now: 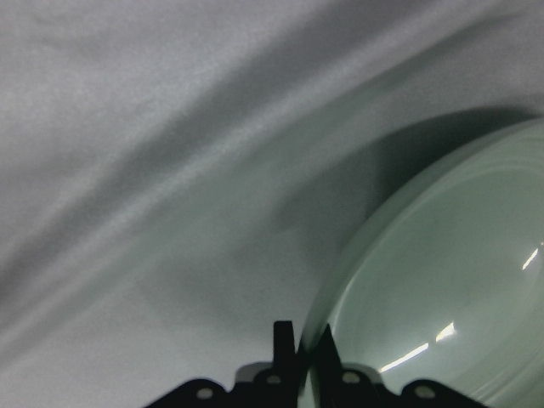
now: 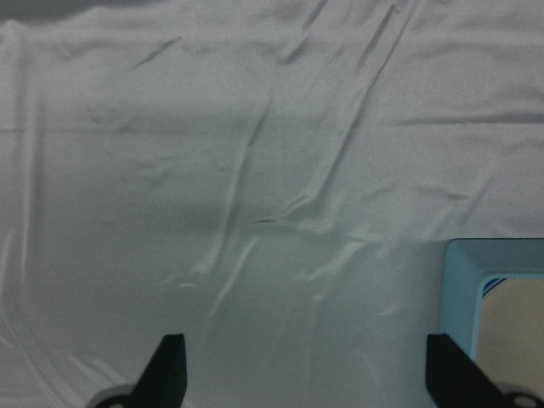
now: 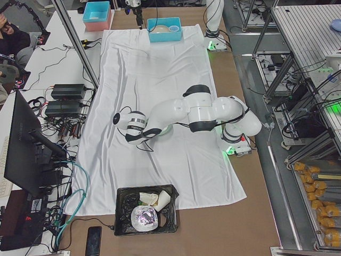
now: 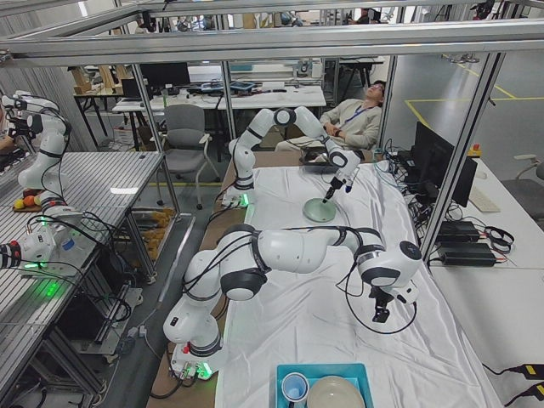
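A pale green dish (image 4: pixel 320 210) rests on the white cloth under the far arm, mostly hidden by that arm in the camera left view. My left gripper is at its curved rim, with the black fingertips on either side and close together, shut on the rim. My right gripper hangs open over the cloth, nothing between its fingers, beside a blue bin (image 2: pixel 463 306) that holds a beige dish (image 4: pixel 336 397) and a light blue mug (image 4: pixel 295 387).
A black crate (image 3: pixel 122 213) with a foil-covered bowl (image 3: pixel 144 218) sits at one end of the cloth, a phone (image 3: pixel 93 240) beside it. Monitor and cables line one side; metal frame posts stand around. The middle cloth is mostly clear.
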